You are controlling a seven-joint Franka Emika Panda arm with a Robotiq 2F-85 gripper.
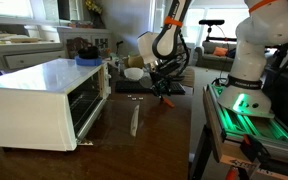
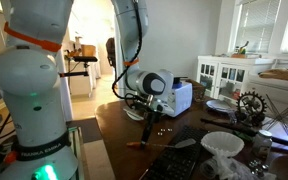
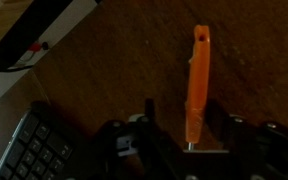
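An orange handle [image 3: 198, 75] lies on the brown table, with a short pale metal part showing at its lower end in the wrist view. My gripper is low over it, its dark fingers on either side of the handle. The fingers are part open, and a gap shows between the left finger and the handle. Exterior view 1 has the gripper [image 1: 165, 94] pointing down right at the orange handle [image 1: 168, 102]. From the other side, the gripper [image 2: 145, 139] stands beside the orange handle [image 2: 135, 146]. Contact cannot be made out.
A white toaster oven [image 1: 46, 108] stands at the left in exterior view 1, a pale long utensil [image 1: 135, 121] on the table beside it. A black keyboard [image 3: 36, 146] is close to the gripper. A white bowl [image 2: 222, 144] sits to the right in exterior view 2.
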